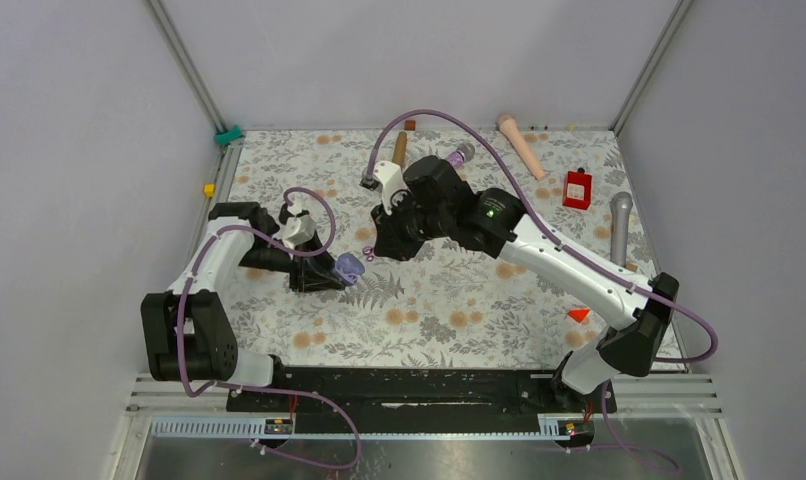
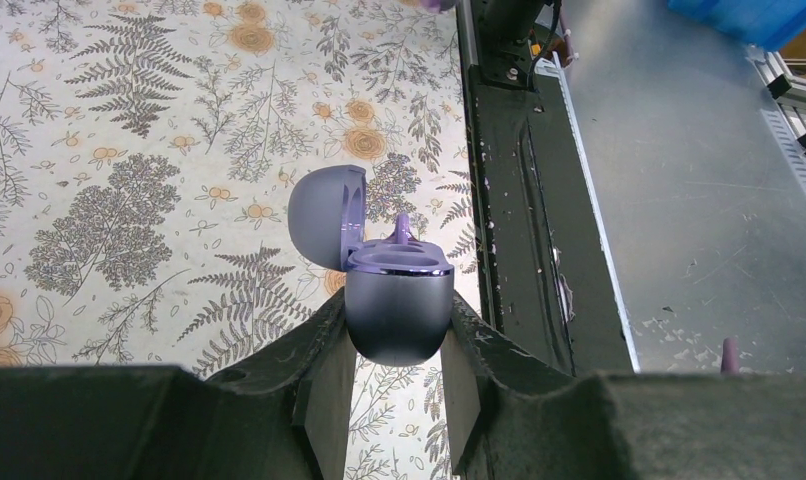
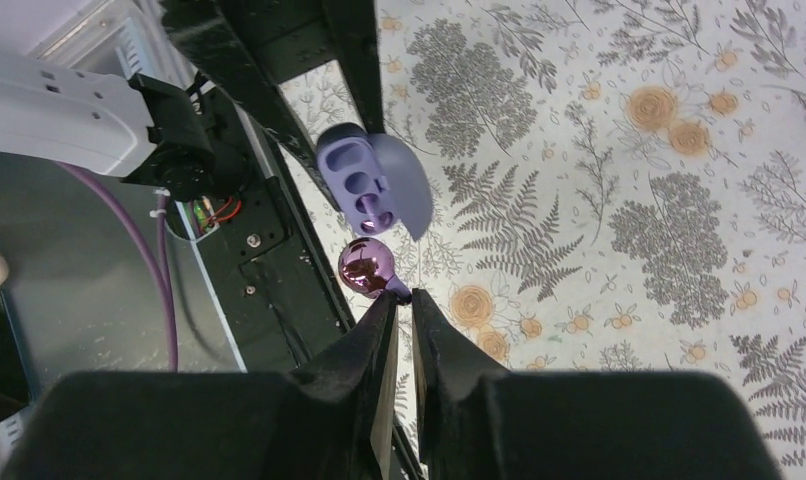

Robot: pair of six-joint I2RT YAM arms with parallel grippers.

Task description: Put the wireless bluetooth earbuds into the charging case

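Note:
The purple charging case (image 2: 399, 310) has its lid (image 2: 326, 218) open, and my left gripper is shut on its body. In the right wrist view the case's slots (image 3: 357, 182) face my right gripper; something shiny shows in the lowest one, but I cannot tell what. A glossy purple earbud (image 3: 366, 266) sits at the tips of my right gripper, its narrow end between the fingertips. It is just short of the case in that view. From above, the earbud (image 1: 368, 253) is to the right of the case (image 1: 348, 268), with a small gap.
A brown wooden stick, a purple cylinder (image 1: 461, 155) and a peach-coloured rod (image 1: 520, 146) lie at the back. On the right are a red box (image 1: 577, 189), a grey rod (image 1: 620, 226) and an orange triangle (image 1: 578, 314). The front middle of the patterned table is clear.

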